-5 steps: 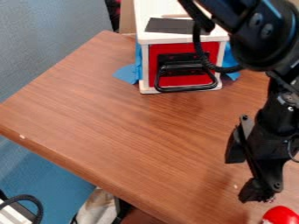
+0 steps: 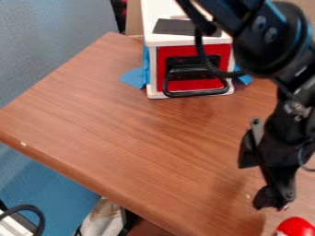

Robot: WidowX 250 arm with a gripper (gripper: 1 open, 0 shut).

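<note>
My black gripper (image 2: pixel 268 175) hangs low over the right part of the wooden table, pointing down; whether its fingers are open or shut is hard to make out. Just below it, at the bottom right edge of the view, a red round object (image 2: pixel 297 228) is partly visible, cut off by the frame. At the back of the table stands a small red and white box-like appliance (image 2: pixel 191 57) with a dark wire handle in front, on blue material.
The wooden table (image 2: pixel 110 129) is clear across its middle and left. Beyond its left edge are a grey surface and a blue floor, with cables and clutter at the bottom left.
The arm and gripper have shifted very slightly; the objects on and around the table have not moved.
</note>
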